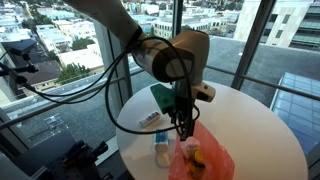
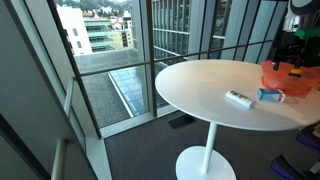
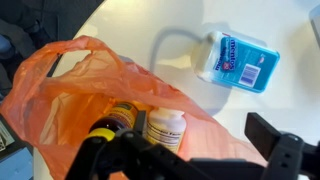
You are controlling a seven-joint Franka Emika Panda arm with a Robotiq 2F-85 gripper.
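An orange translucent plastic bag (image 3: 75,70) lies on the white round table, its mouth spread open. In the wrist view it holds a yellow-and-dark bottle (image 3: 117,117) and a white pill-style bottle (image 3: 166,127). A blue-and-white Mentos container (image 3: 240,62) lies on its side on the table beside the bag. My gripper is open above the bag's edge, its fingers apart with nothing held between them. From exterior view 1, the gripper (image 1: 184,130) hangs over the bag's far-left side, close to the blue container (image 1: 161,142).
A small white item (image 2: 239,99) lies on the table left of the blue container. The rest of the white tabletop (image 1: 270,140) is largely clear. Glass windows (image 1: 240,60) surround the table, and a black cable loops beside the arm.
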